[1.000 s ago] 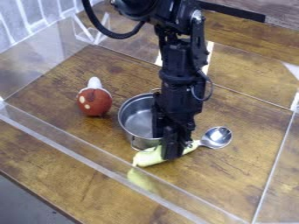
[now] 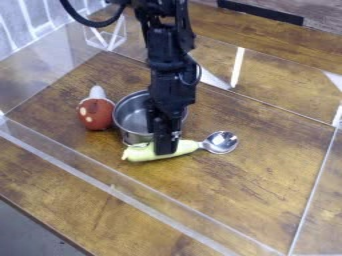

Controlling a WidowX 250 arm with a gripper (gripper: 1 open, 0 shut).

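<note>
My black gripper [image 2: 167, 136] reaches down from the top over the right side of a steel pot [image 2: 131, 114]. Its fingertips are low at a pale yellow-green elongated object [image 2: 144, 152] lying in front of the pot; whether it grips that object cannot be told. The metal bowl of a spoon [image 2: 221, 141] is at the right end of that object, its handle.
A red-brown round object [image 2: 95, 115] with a white top sits left of the pot. A white strip [image 2: 235, 67] stands at the back right. The wooden table [image 2: 261, 190] is clear at the front and right, with clear plastic edging around it.
My gripper and the spoon have moved left from where they were, and the pot and red object also sit further left in view.
</note>
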